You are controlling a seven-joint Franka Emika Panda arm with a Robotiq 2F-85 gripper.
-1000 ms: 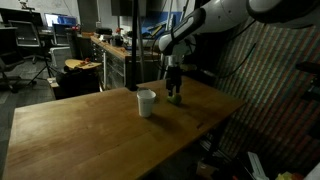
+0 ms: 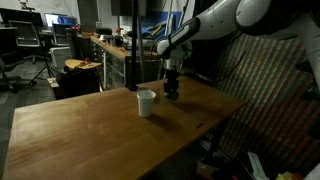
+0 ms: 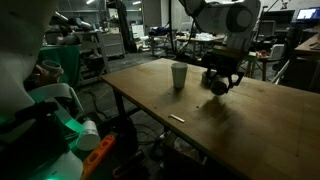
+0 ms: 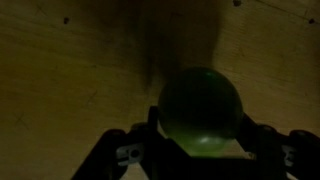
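Observation:
My gripper is shut on a dark green, rounded object, held over the table toward its far right part in exterior view 1. In the wrist view the green object fills the space between the dark fingers, its lower part catching light. Exterior view 2 has the same object hanging dark under the gripper. A white cup stands upright on the wooden table, apart from the gripper; exterior view 2 shows the cup too.
A small pale stick-like piece lies near the table edge in exterior view 2. The broad wooden surface left of the cup in exterior view 1 is bare. Office chairs and a bench stand beyond the table.
In exterior view 1 the gripper and the object in it have risen slightly and shifted a little left. The cup stands where it was.

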